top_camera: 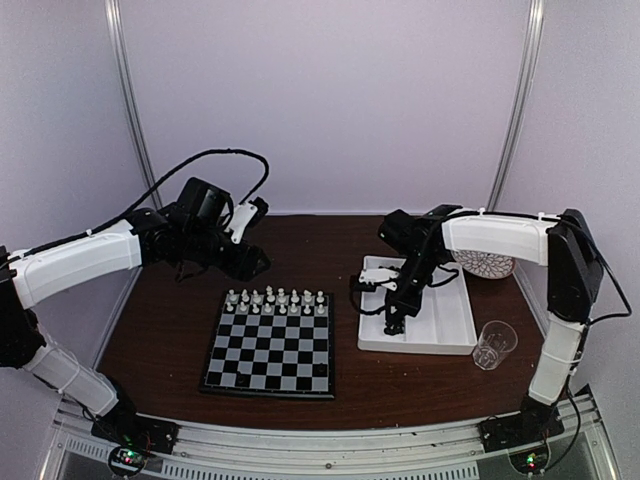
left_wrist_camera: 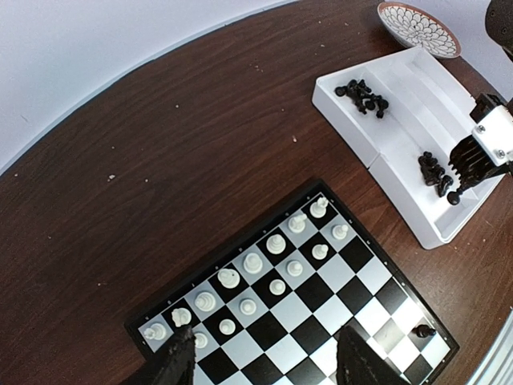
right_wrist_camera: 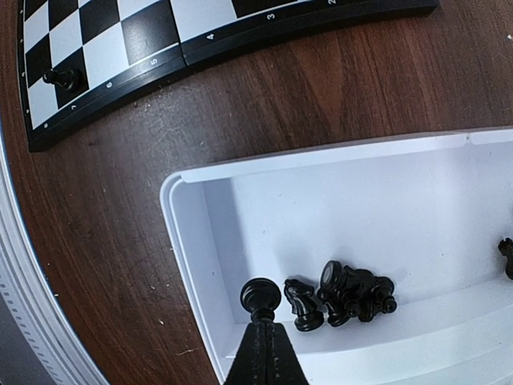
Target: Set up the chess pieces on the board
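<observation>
My right gripper is shut on a black chess piece [right_wrist_camera: 260, 297], its round base pointing away from the fingers, over the near end of the white tray [top_camera: 470, 330]. Beside it in the tray lie a black knight [right_wrist_camera: 304, 305] and a small heap of black pieces [right_wrist_camera: 357, 290]. The chessboard [top_camera: 267, 345] has white pieces [left_wrist_camera: 253, 263] in two rows along its far side. One black pawn [left_wrist_camera: 424, 330] stands on the near right part of the board. Open and empty, my left gripper hangs above the board's far side.
Another cluster of black pieces [left_wrist_camera: 362, 96] lies at the tray's far end. A clear glass [top_camera: 494, 345] stands right of the tray, and a patterned bowl [top_camera: 486, 264] sits behind it. Bare table separates board and tray.
</observation>
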